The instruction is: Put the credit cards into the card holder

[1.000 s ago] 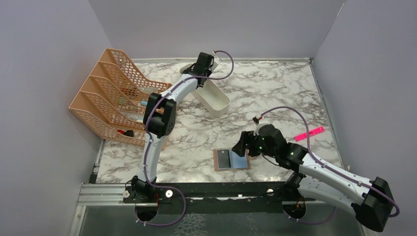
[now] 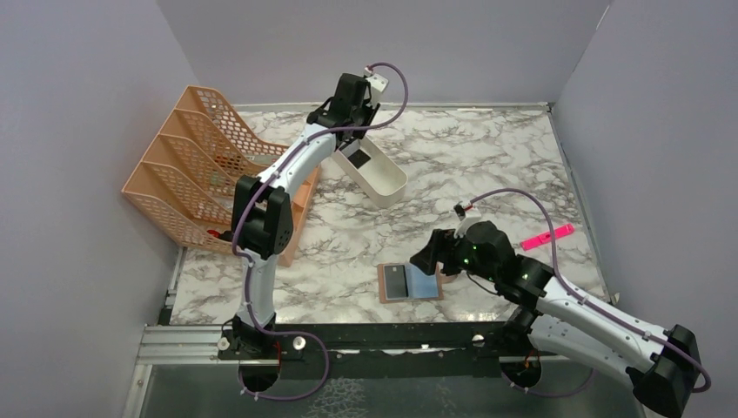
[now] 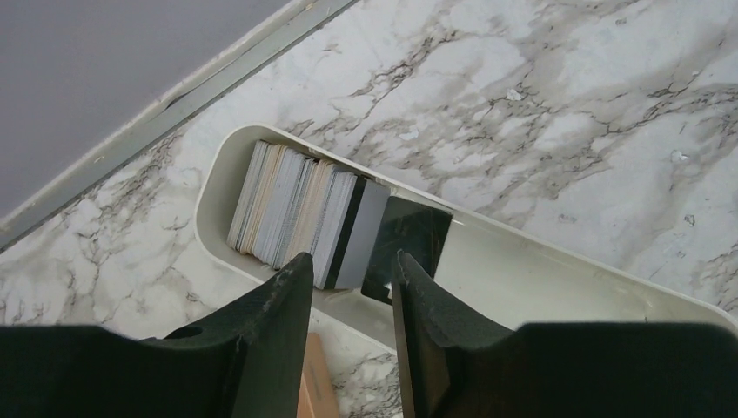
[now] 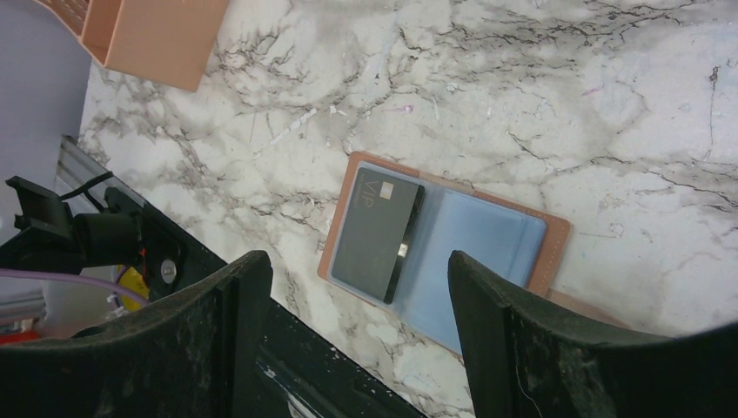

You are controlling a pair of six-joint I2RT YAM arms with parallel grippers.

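Observation:
The white long card holder [image 2: 383, 178] holds a stack of cards [image 3: 291, 209] at one end and a dark card [image 3: 405, 239] lying against it. My left gripper hangs over the holder, part open, with nothing seen between its fingers. Near the front edge lies a brown-edged pad with a grey VIP card [image 4: 374, 235] and a blue panel [image 4: 474, 244] beside it. My right gripper is open above that pad, with nothing between its fingers.
An orange tiered rack [image 2: 183, 174] fills the left side of the table. A pink object [image 2: 548, 236] lies at the right. The middle and back right of the marble top are clear. Walls enclose the back and sides.
My left arm has moved toward the back and slightly left, uncovering more of the holder. The right arm has shifted very slightly.

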